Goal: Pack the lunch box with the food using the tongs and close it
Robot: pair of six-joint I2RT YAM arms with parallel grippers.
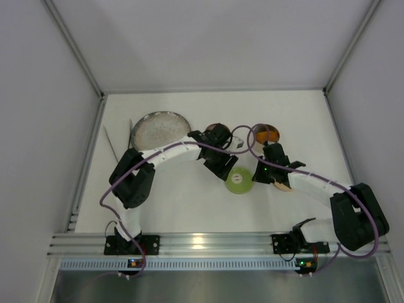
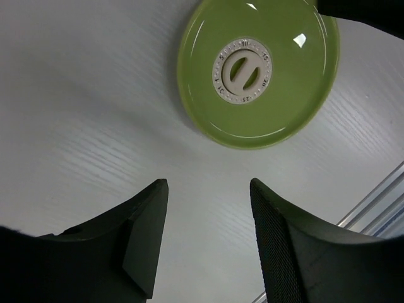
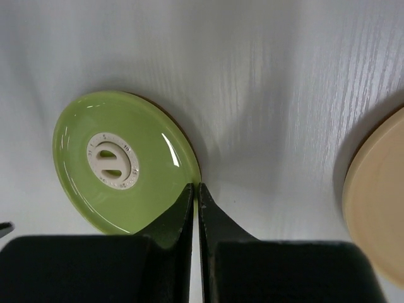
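Note:
The round green lid (image 1: 239, 183), with a white dial in its middle, lies in the centre of the table. My right gripper is shut, its fingertips meeting at the lid's edge; whether the thin rim is between them I cannot tell. Just left of the green lid comes my left gripper, open, with bare table between its fingers and the lid ahead of them. A bowl (image 1: 267, 133) with orange food stands at the back right. The second bowl (image 1: 218, 127) is mostly covered by my left arm.
A beige lid (image 3: 380, 189) lies to the right, partly under my right arm in the top view. At the left is a round grey tray (image 1: 158, 127), with thin light-coloured sticks (image 1: 111, 142) beside it. The front left of the table is free.

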